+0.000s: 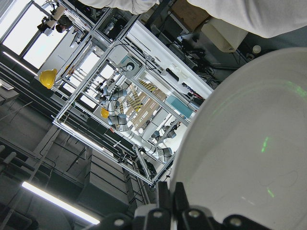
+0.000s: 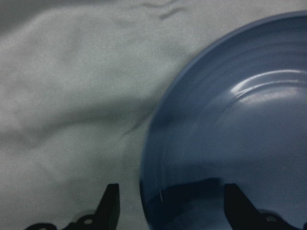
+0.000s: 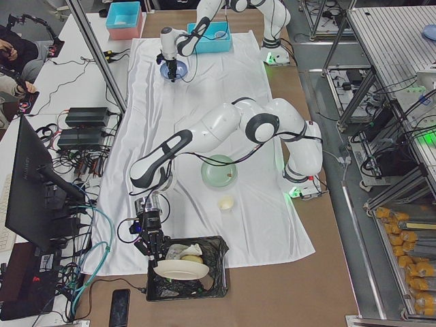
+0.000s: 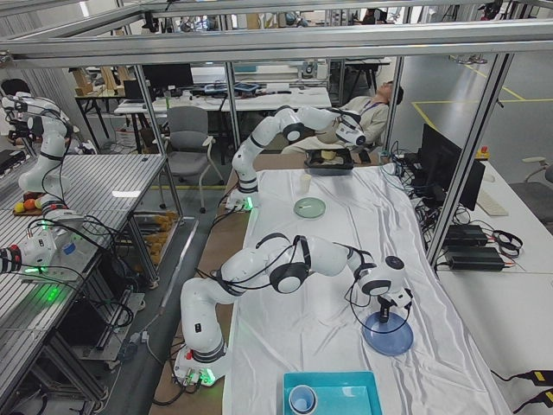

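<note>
My left gripper [image 3: 154, 256] is shut on the rim of a cream oval plate [image 3: 181, 269] above a black-lined bin [image 3: 217, 286]. In the left wrist view this plate [image 1: 244, 139] fills the right side, against the fingers. My right gripper [image 4: 384, 314] is down at a blue plate [image 4: 389, 337] on the white cloth; in the right wrist view it is open, one finger outside the rim and one over the plate [image 2: 259, 134], nothing between them but the rim below.
A green plate [image 3: 219, 179] and a small cream cup [image 3: 225, 203] stand mid-cloth. A turquoise tray [image 4: 350, 393] with a blue cup [image 4: 302, 399] is beside the right arm. A monitor [image 3: 30, 197] and cables line one side.
</note>
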